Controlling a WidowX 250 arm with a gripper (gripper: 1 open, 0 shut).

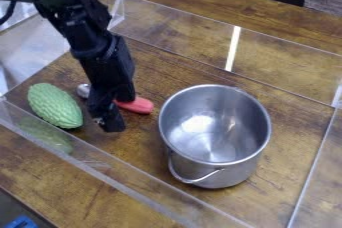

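My black gripper (112,110) is low over the table at the left middle, open, with its fingers around a utensil with a red handle (134,104). The utensil's silver end shows left of the fingers, partly hidden. A green bumpy vegetable-like object (54,105) lies left of the gripper. A steel pot (214,157) with a wire handle stands to the right.
Clear plastic walls border the wooden work area (187,57). The space behind the pot is clear. A small blue object (19,222) shows at the lower left corner.
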